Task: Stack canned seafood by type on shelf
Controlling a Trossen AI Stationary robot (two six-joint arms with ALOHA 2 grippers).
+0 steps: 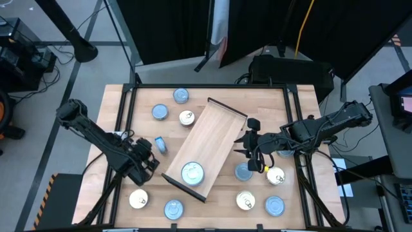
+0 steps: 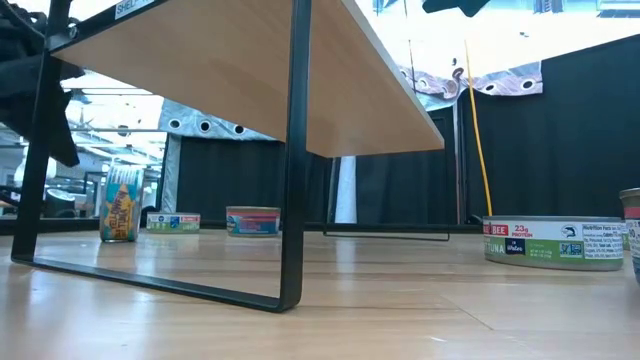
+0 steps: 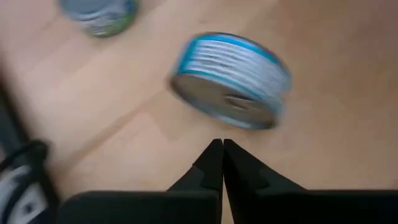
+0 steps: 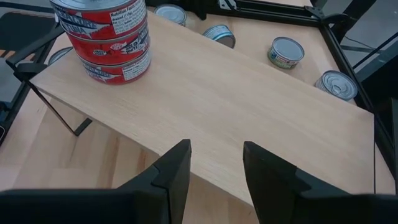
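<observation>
A blue-banded can point(image 3: 233, 78) lies on its side on the table, blurred, just beyond the left fingertips in the left wrist view. From above, this can point(image 1: 161, 144) shows left of the shelf. My left gripper is shut, its fingertips meeting with nothing between them. The wooden shelf board point(image 1: 209, 142) carries a stack of red cans point(image 4: 112, 46) near one end; the rest of its top is bare. Over the board's other side my right gripper stands open and empty.
Upright cans stand around the shelf, among them a blue-lidded can point(image 1: 159, 111), a pale-lidded can point(image 1: 187, 118) and a can point(image 1: 138, 198) close to the left arm. Black frame bars point(image 1: 125, 129) edge the work area.
</observation>
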